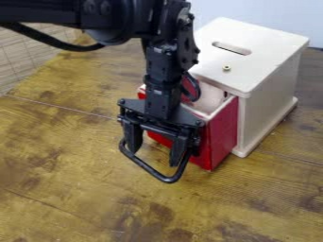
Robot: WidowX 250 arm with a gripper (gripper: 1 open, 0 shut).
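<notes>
A black arm comes down from the top left to my gripper, which hangs low in front of a white cabinet with a red-fronted drawer pulled out. A black curved loop is at the gripper's lower end, in front of the drawer. Whether the fingers hold the loop or are part of it, and how far apart they stand, I cannot tell. The gripper and arm hide part of the drawer.
Bare wooden floor is mostly clear to the left and front. A tiled light surface lies at the back left. A thin wire crosses the floor at left.
</notes>
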